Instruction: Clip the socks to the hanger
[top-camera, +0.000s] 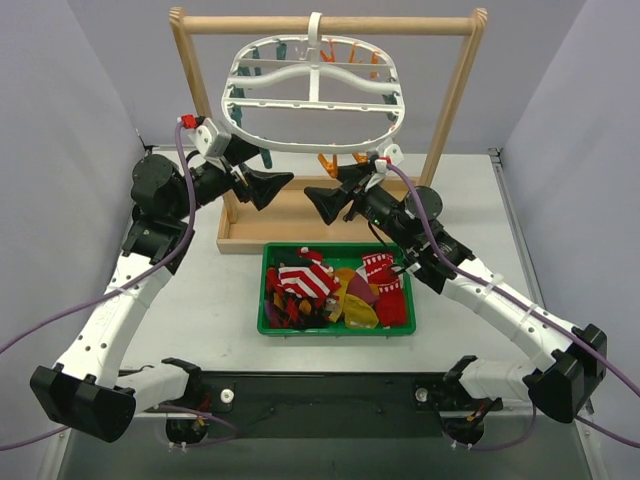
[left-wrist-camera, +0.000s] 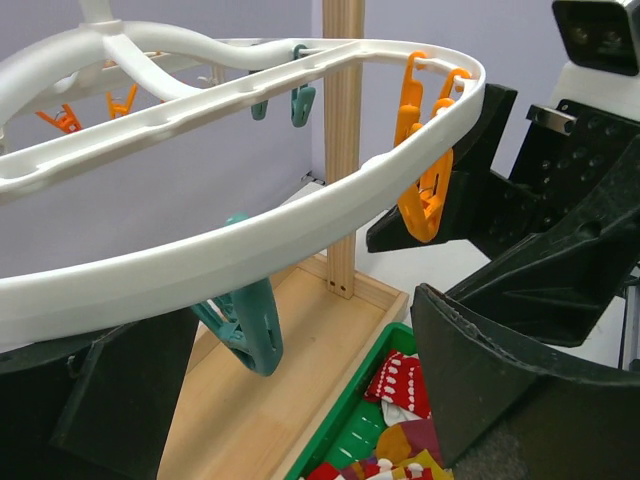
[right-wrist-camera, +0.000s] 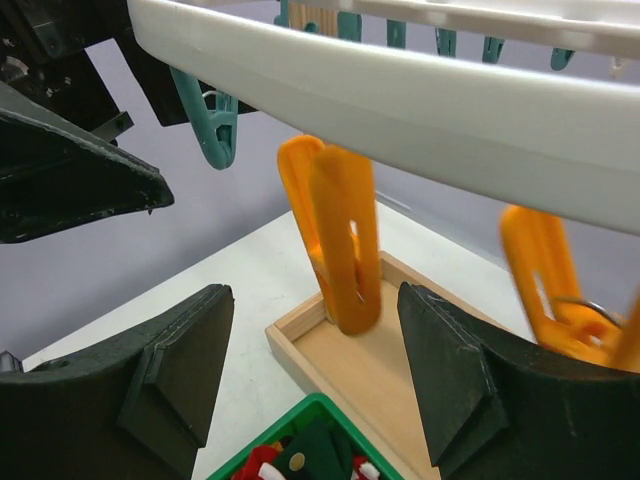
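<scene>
The white clip hanger (top-camera: 312, 138) hangs from a wooden frame, with teal and orange clips. In the left wrist view a teal clip (left-wrist-camera: 255, 330) hangs between the spread fingers of my left gripper (top-camera: 266, 190), which is open and empty. In the right wrist view an orange clip (right-wrist-camera: 350, 250) hangs just above and between the parted fingertips of my right gripper (top-camera: 334, 200); nothing shows held. The socks (top-camera: 310, 282), red, striped, yellow and dark, lie piled in a green bin below.
A wooden tray (top-camera: 260, 232) stands under the hanger, behind the green bin (top-camera: 340, 333). The frame's posts (top-camera: 450, 90) rise at both sides. The white table (top-camera: 200, 300) is clear beside the bin.
</scene>
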